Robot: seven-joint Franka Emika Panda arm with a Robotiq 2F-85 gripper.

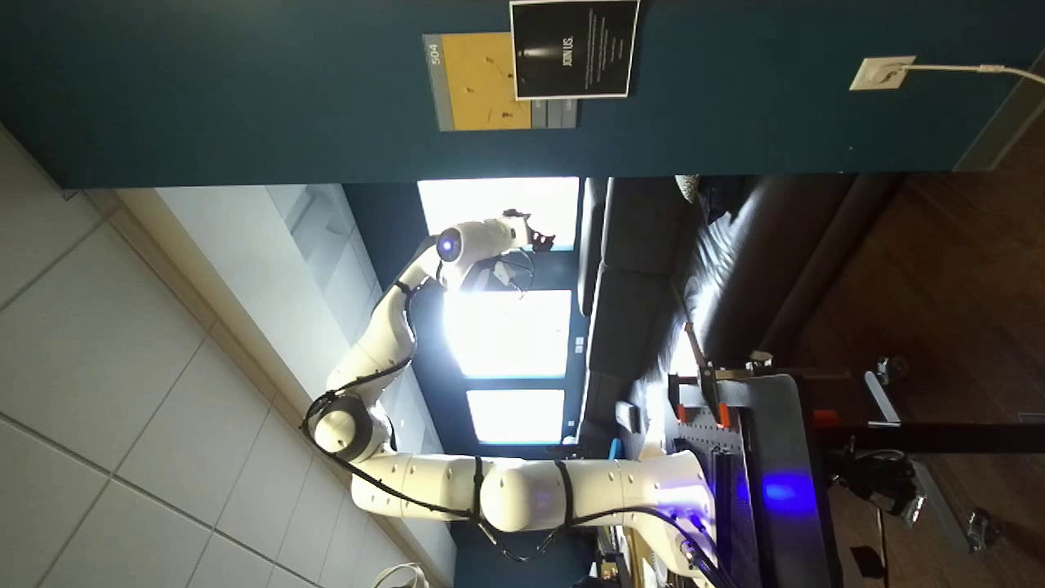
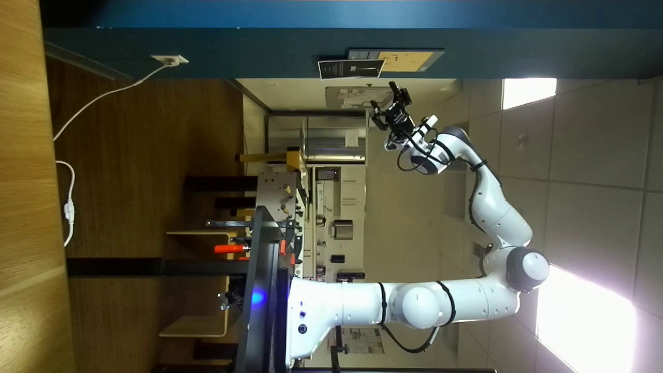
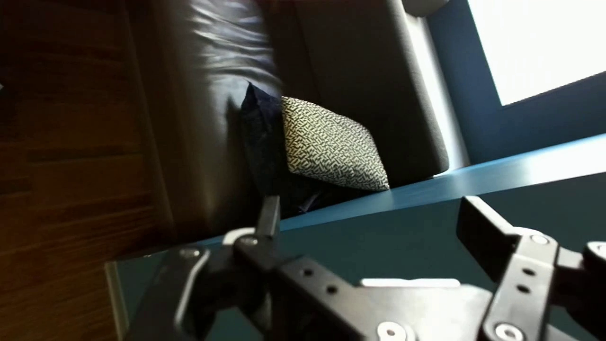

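Note:
My gripper stands open in the wrist view, its two black fingers wide apart with nothing between them. Beyond them are the dark teal wall and a couch. In exterior view 2 the same gripper hangs in free air at the end of the outstretched white arm, its fingers apart. Exterior view 1 shows the gripper small and dark against a bright window. No object is within its reach in any view.
Exterior pictures lie on their side. A teal wall bears a poster and a sign. A patterned cushion rests on the dark couch. At the arm's base, orange-tipped clamps grip the table. The air around the gripper is clear.

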